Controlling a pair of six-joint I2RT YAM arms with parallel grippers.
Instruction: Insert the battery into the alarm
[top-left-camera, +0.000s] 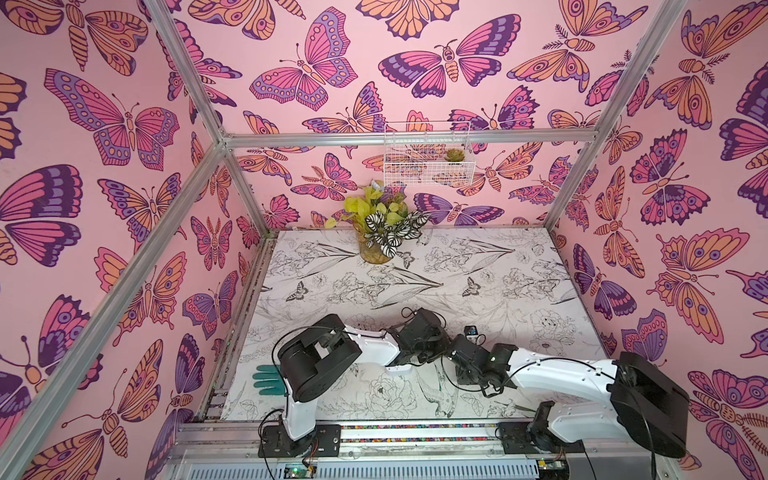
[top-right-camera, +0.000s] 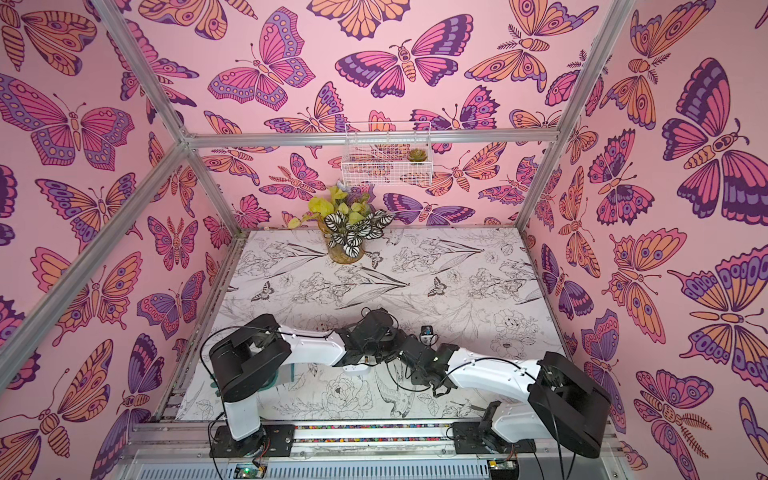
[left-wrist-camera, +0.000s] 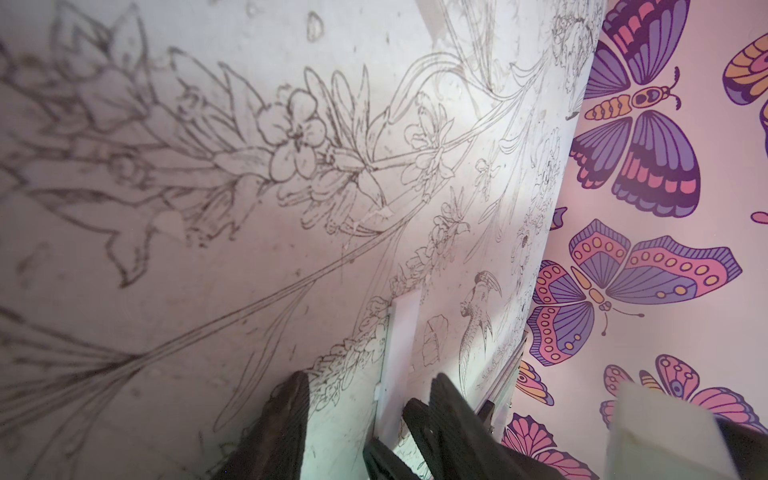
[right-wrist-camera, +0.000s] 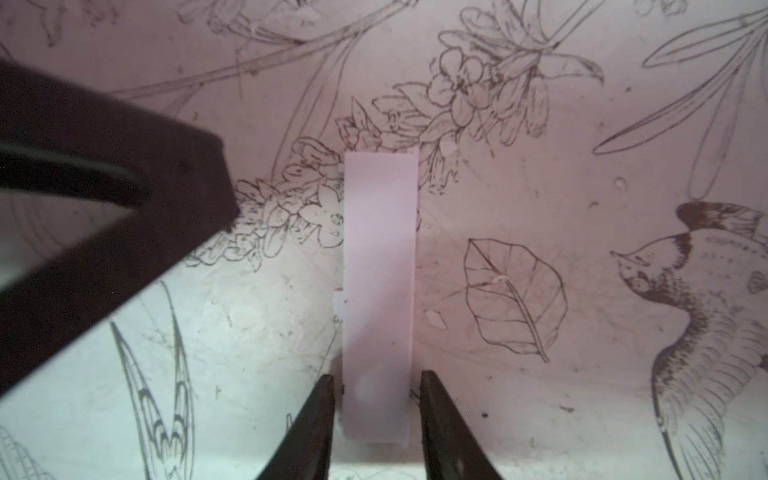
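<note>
A pale flat strip (right-wrist-camera: 378, 264) with a small side tab lies on the printed table. My right gripper has its fingertips either side of the strip's near end, part open. My left gripper is open low over the table, with the same strip (left-wrist-camera: 397, 336) lying beyond its fingers, near the other gripper. In both top views the two grippers nearly meet at the front middle; whether the strip is the battery or part of the alarm I cannot tell.
A potted plant (top-left-camera: 376, 248) stands at the back of the table. A teal glove (top-left-camera: 268, 380) lies at the left front. A wire basket (top-left-camera: 428, 172) hangs on the back wall. The back half of the table is mostly clear.
</note>
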